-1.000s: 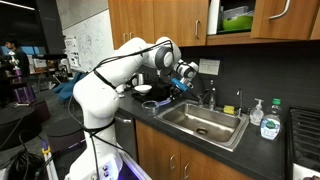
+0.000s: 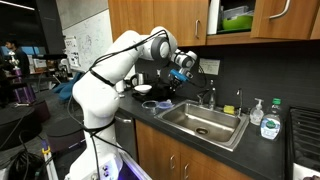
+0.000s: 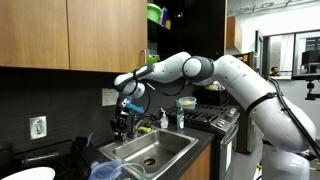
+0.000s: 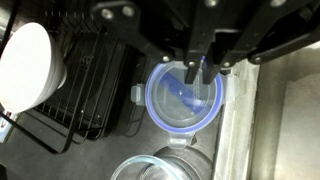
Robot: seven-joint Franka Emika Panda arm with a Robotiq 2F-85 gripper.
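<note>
My gripper is black, and in the wrist view its fingers stand close together, shut. What lies between them is too small and dark to make out. Behind the fingertips in that view is a round clear lid with a blue ring and side clips. A clear round container sits beside it at the bottom edge. In exterior view 1 the gripper hangs above the counter at the left of the sink, near the back wall; its fingertips are hard to make out there.
A black dish rack holds a white bowl. The steel sink with its faucet is empty. Bottles stand beyond the sink. Wooden cupboards hang above the counter.
My gripper has risen a little over the last second, and the forearm has shifted with it. The sink and the bottles have stayed where they were.
</note>
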